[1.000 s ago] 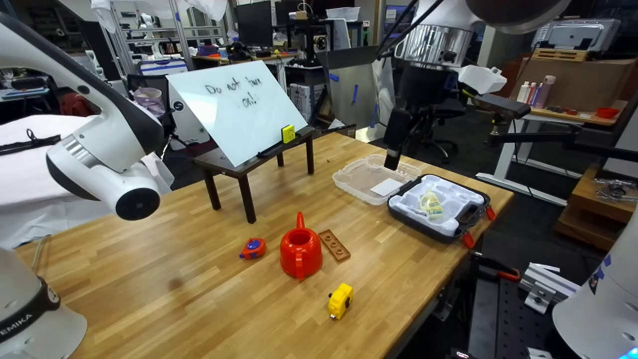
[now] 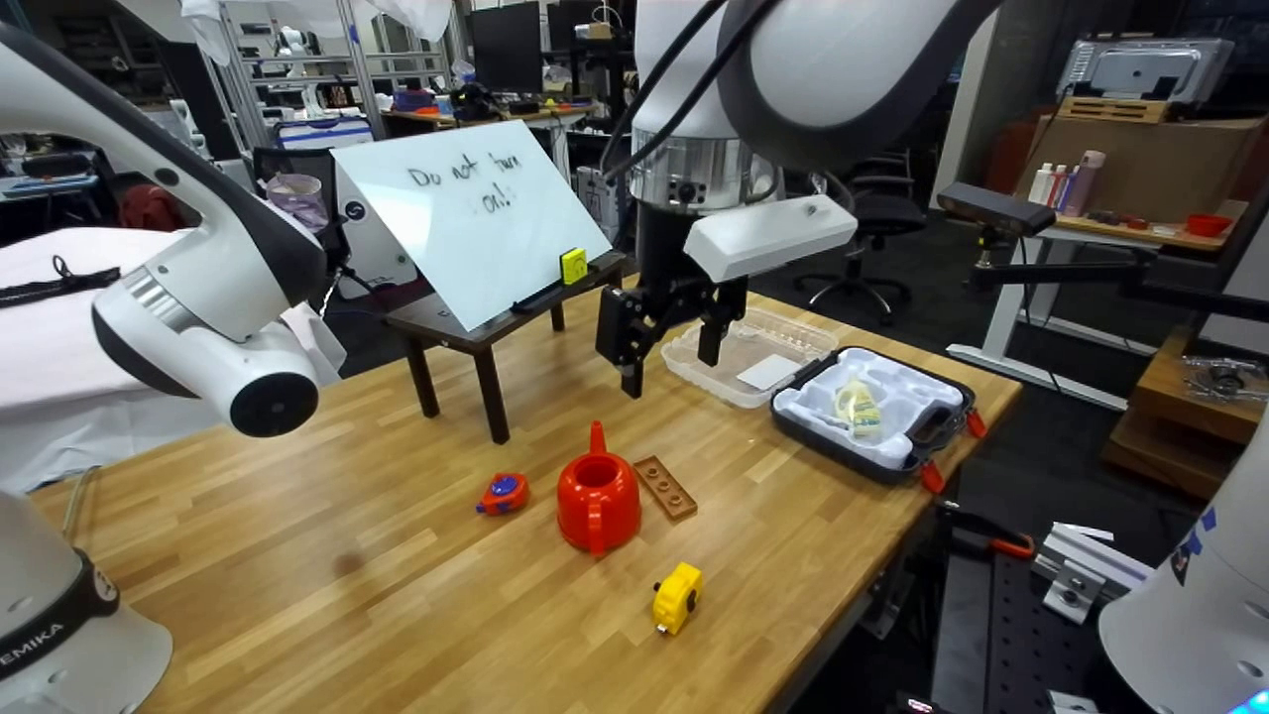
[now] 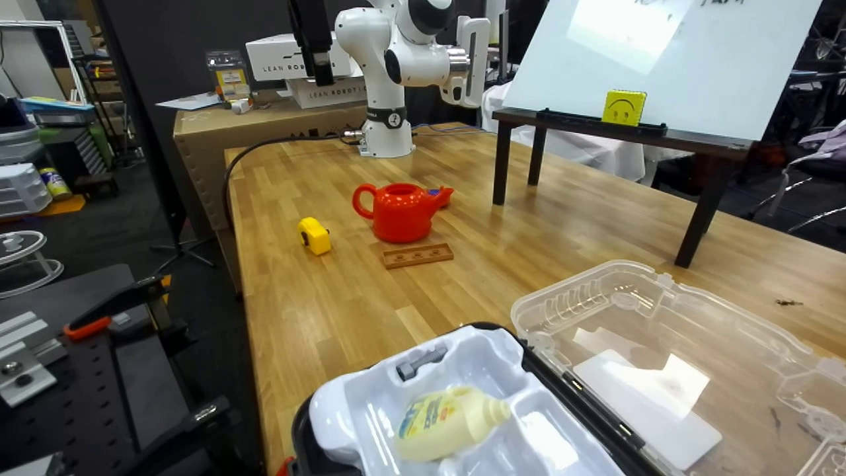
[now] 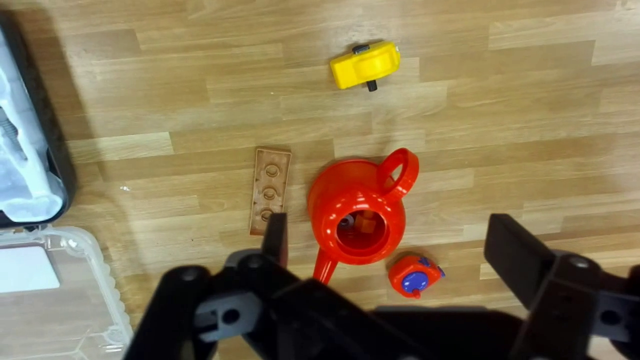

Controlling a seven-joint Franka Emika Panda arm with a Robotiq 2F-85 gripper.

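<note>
High over the table, my gripper (image 2: 672,361) is open, its fingers wide apart with nothing between them. The wrist view looks down on a red teapot (image 4: 360,180), standing upright and without a lid; small orange and grey pieces lie inside. Close to its spout is a small red tape measure (image 4: 405,269) with a blue centre. A brown strip (image 4: 262,195) with several round studs lies flat beside the pot. Farther off, on the handle side, sits a yellow tape measure (image 4: 354,70). All these rest on the table, well below my fingertips.
A black case (image 2: 940,446) with a white moulded tray holds a pale yellow bottle (image 3: 444,424) and a grey bolt (image 3: 420,361). Its clear lid (image 3: 555,297) lies open beside it. The whiteboard (image 2: 464,226) stands on a low dark stand; a second arm (image 2: 226,286) is opposite.
In exterior view 1 my arm has swung left, from over the case and lid towards the teapot, and the gripper has turned. The objects on the table are where they were.
</note>
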